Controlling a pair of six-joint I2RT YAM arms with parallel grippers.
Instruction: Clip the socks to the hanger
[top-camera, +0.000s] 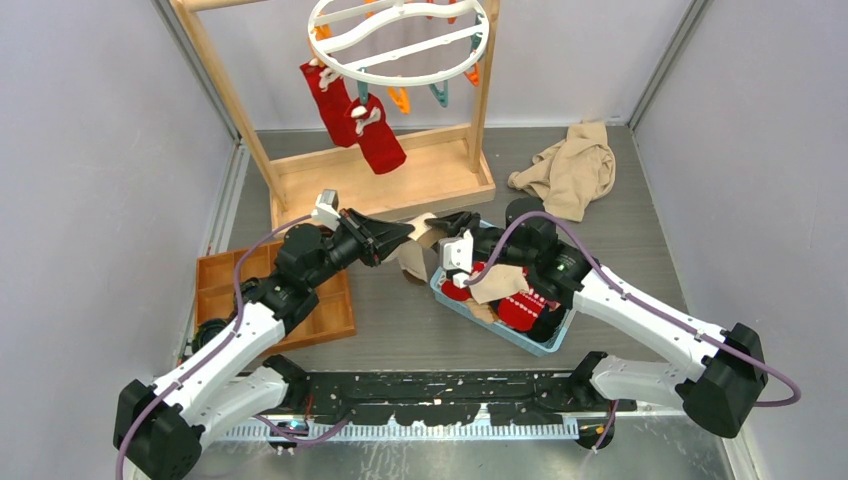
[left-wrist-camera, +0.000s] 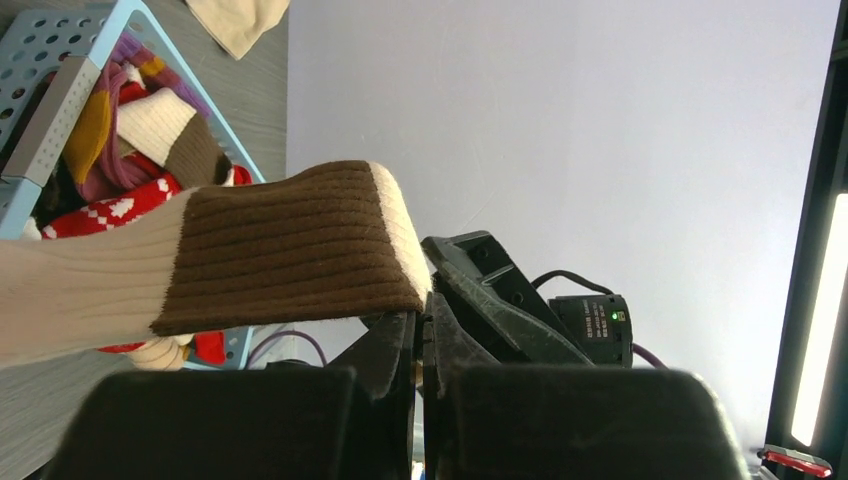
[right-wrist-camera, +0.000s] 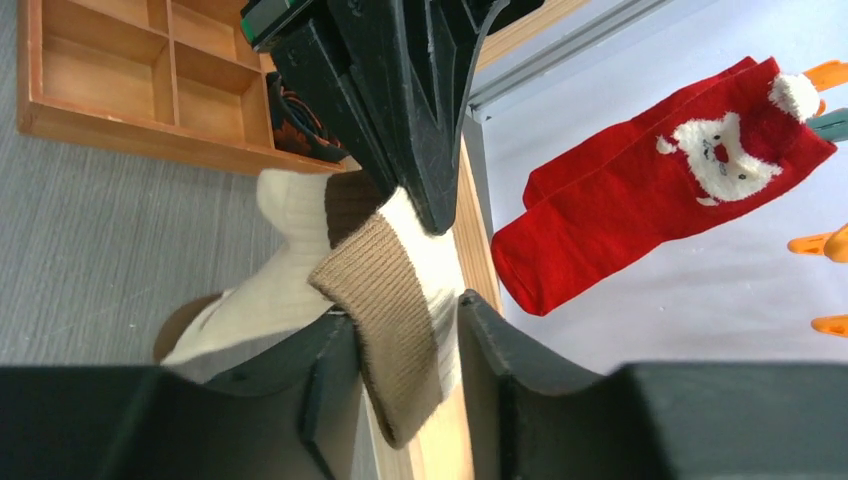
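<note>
A cream and brown sock (top-camera: 426, 231) hangs from my left gripper, whose fingers are shut on its cuff edge. My right gripper reaches in from the other side, its part-open fingers standing on either side of the sock's ribbed band (right-wrist-camera: 385, 285). Above the wooden stand, the round white hanger (top-camera: 430, 78) carries orange and teal clips (top-camera: 399, 98). Two red socks (top-camera: 380, 148) dangle from its left part; the right wrist view shows red socks (right-wrist-camera: 610, 200) with a white animal face near clips.
Below my right arm stands a light-blue basket (top-camera: 490, 327) full of mixed socks. An orange-brown divided tray (top-camera: 335, 325) lies beneath the left arm. A beige cloth (top-camera: 580, 170) is crumpled at the back right. Bare floor lies between tray and basket.
</note>
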